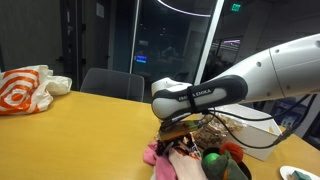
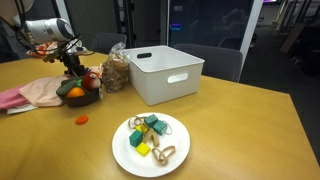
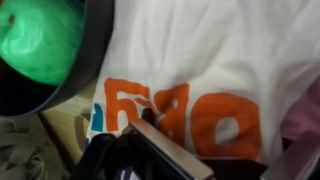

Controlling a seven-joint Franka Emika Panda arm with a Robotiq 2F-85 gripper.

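A white cloth with orange lettering (image 3: 225, 125) fills much of the wrist view, and in exterior view 1 the white cloth (image 1: 186, 167) lies bunched on the table beside a pink cloth (image 1: 158, 164). My gripper (image 1: 172, 140) is down at the white cloth, pointing at it from above. In the wrist view, a finger (image 3: 172, 150) crosses the orange letters, and the other stands at the lower right. The fingers are apart, with cloth showing past the gap. Whether any fold lies between the fingertips is hidden.
Right beside the cloth stands a dark bowl (image 2: 86, 98) with a green ball (image 3: 40, 35) and other pieces. Near it are a bag of brown filling (image 2: 116, 70), a white bin (image 2: 165, 75) and a plate of small items (image 2: 122, 150). The left table side is mostly clear.
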